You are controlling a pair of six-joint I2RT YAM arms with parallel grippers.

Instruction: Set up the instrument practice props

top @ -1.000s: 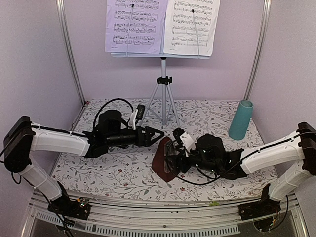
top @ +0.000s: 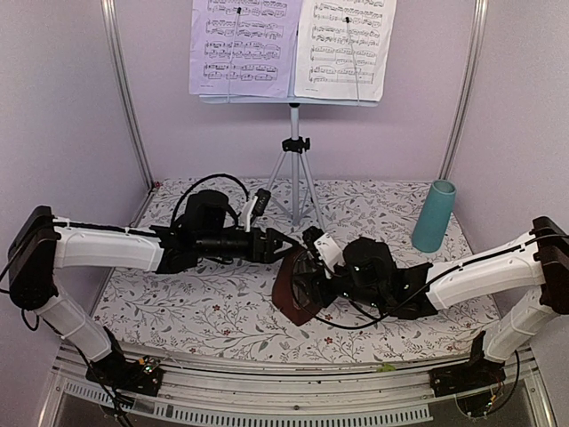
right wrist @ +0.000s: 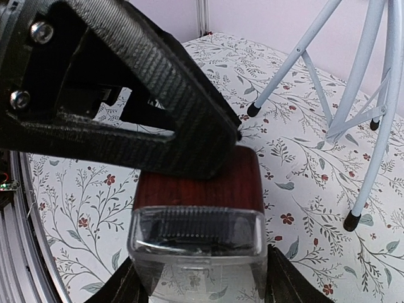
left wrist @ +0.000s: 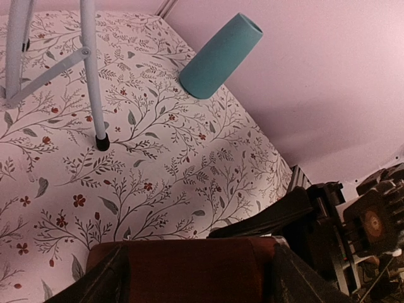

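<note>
A dark red-brown, tapering wooden body with a clear front cover, seemingly a metronome (top: 290, 305), stands at the middle of the table. My right gripper is shut on its clear cover (right wrist: 199, 232); one finger shows on each side in the right wrist view. From the left, my left gripper reaches to the brown body (left wrist: 183, 268), its fingers part open with the wood between the fingers. Whether both left pads touch the wood is hard to tell. In the right wrist view a black left finger (right wrist: 196, 136) crosses over the brown top.
Behind the arms stands a music stand (top: 295, 133) with two sheets of music (top: 244, 49), its tripod feet close to the left arm. A teal cup-like cylinder (top: 434, 216) rests at the back right. Free table lies in front and at the back left.
My left gripper has come slightly to the right, closer over the brown body. The right gripper has shifted slightly left, still at the cover. The stand and teal cylinder have not moved.
</note>
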